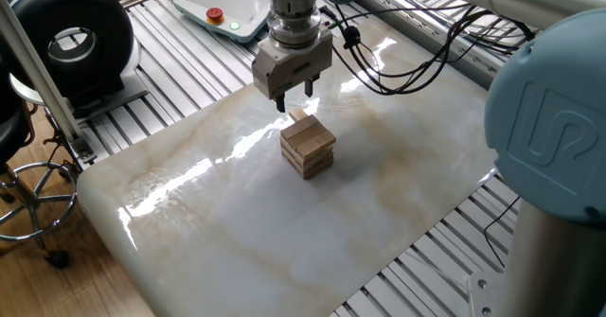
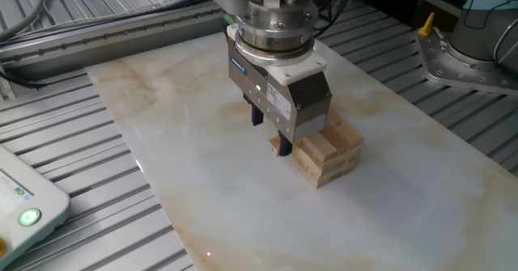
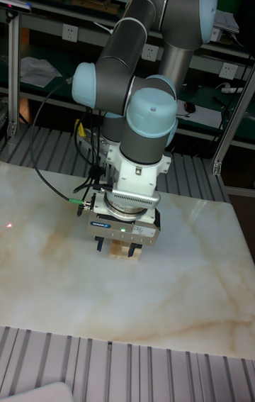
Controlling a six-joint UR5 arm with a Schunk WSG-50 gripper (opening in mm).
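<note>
A small stack of light wooden blocks stands on the glossy marbled sheet, its layers laid crosswise. One block end juts out of the stack on the side towards the gripper. My gripper hangs open, pointing down, just above and beside that jutting end, its two black fingers apart. In the second exterior view the gripper is next to the stack and partly covers the jutting block. The third exterior view has the gripper in front of the stack, hiding most of it. Nothing shows held between the fingers.
Around the stack the marbled sheet is bare. A teach pendant with a red stop button lies on the slatted table at the back. Black cables loop beside the wrist.
</note>
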